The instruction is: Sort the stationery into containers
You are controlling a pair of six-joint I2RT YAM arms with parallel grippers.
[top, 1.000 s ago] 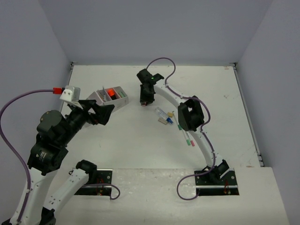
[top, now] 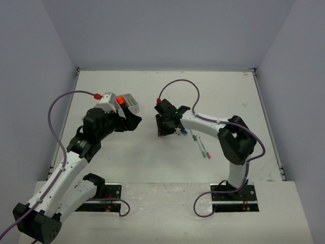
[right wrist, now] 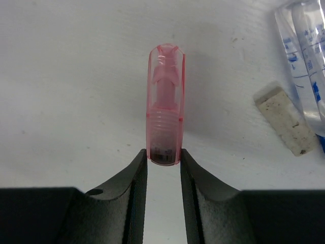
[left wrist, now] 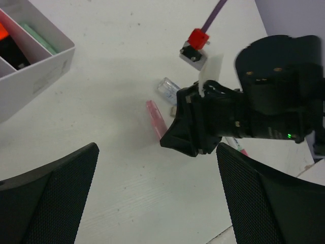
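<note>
My right gripper is shut on the near end of a pink see-through stationery piece (right wrist: 165,96), one fingertip on either side. In the left wrist view the same pink piece (left wrist: 156,119) sticks out from the dark fingers toward the upper left; whether it touches the table is unclear. My left gripper stands open, its fingers wide apart and nothing between them. The white divided container (left wrist: 56,66) is at the upper left, holding an orange-and-black item (left wrist: 11,48) and a green item (left wrist: 38,38). In the top view my left arm partly covers this container (top: 133,108).
A clear, blue-marked item (right wrist: 304,66) and a whitish eraser (right wrist: 287,121) lie right of the pink piece. Green-ended (top: 198,145) and pink-ended pens (top: 205,147) rest farther right. The table's front middle is clear.
My left gripper has moved right and now covers part of the container. My right gripper has come toward the table's front, over the area beside the eraser and clear item.
</note>
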